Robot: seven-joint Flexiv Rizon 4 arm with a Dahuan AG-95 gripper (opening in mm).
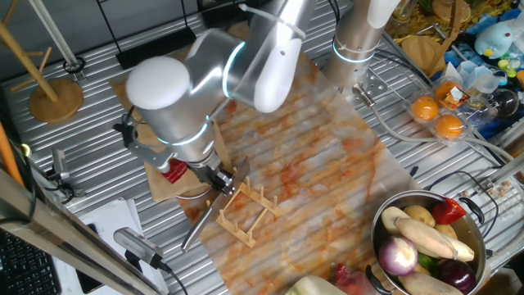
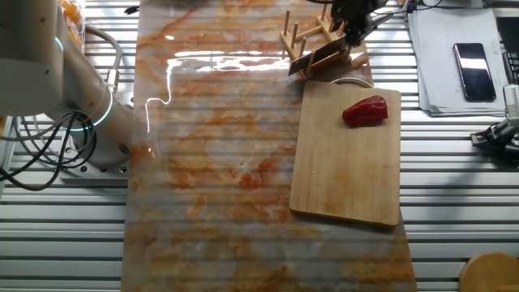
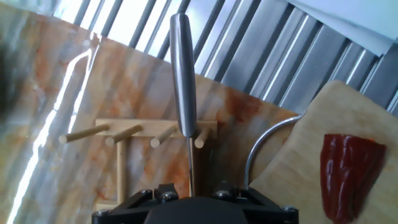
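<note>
A knife stands in a wooden peg rack [image 1: 248, 215]; its metal handle [image 3: 183, 74] slants out past the rack's left side in exterior view 1. Its wide blade [image 2: 306, 63] leans against the pegs. My gripper [image 1: 223, 179] is down at the blade's upper end. In the wrist view, the dark fingers [image 3: 165, 191] stand apart, and the thin edge of the blade runs between them. The gripper looks open, with a gap on either side of the blade. The lower part of the blade is hidden behind the gripper body.
Beside the rack lies a wooden cutting board [image 2: 340, 178] with a red pepper [image 2: 365, 111] on it. A pot [image 1: 383, 215] full of vegetables stands at the right in exterior view 1. The marbled mat [image 2: 219, 186] is mostly clear.
</note>
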